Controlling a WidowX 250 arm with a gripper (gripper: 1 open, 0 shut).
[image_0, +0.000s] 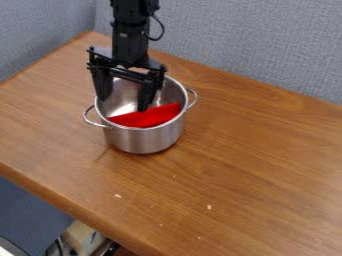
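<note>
A steel pot (142, 140) with two wire handles stands on the wooden table, left of centre. Inside it lies a flat red object (147, 116). The black gripper (126, 92) hangs from above over the back of the pot, its fingers open and spread, their tips down inside the rim, partly hiding the interior.
The wooden table (261, 180) is bare to the right and in front of the pot. A grey wall (267, 50) stands along the back. The table's edge runs across the lower left, with cables below it.
</note>
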